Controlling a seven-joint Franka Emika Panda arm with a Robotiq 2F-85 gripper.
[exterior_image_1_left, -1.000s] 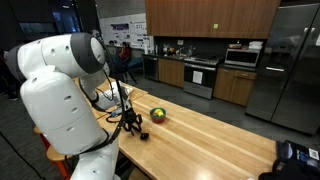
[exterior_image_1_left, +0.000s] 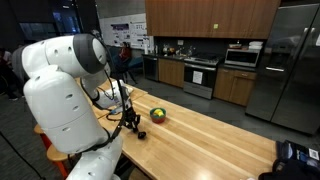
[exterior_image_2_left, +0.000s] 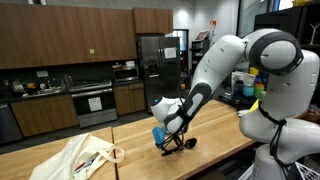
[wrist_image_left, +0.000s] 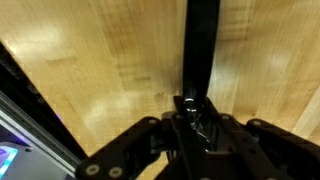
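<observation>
A long black object (wrist_image_left: 203, 40), like a handle, runs down from the top edge of the wrist view. Its near end meets the fingertips of my gripper, which is shut on it. From exterior view 1, the gripper (exterior_image_1_left: 131, 121) is low over the left part of the wooden table, and a dark rounded end (exterior_image_1_left: 141, 134) of the object shows just beyond it. Exterior view 2 has the gripper (exterior_image_2_left: 176, 145) close to the tabletop, with the dark piece (exterior_image_2_left: 190, 143) at its side. Whether the object touches the table, I cannot tell.
A green bowl (exterior_image_1_left: 158, 117) with colourful contents stands farther along the table. A white cloth (exterior_image_2_left: 86, 156) lies in exterior view 2, and a black item (exterior_image_1_left: 292, 160) sits at the right edge of exterior view 1. The table's middle (exterior_image_1_left: 210, 140) is clear.
The dark end of the object has shifted very slightly left and up in exterior view 1, along with the gripper. The bowl and other things stay in place.
</observation>
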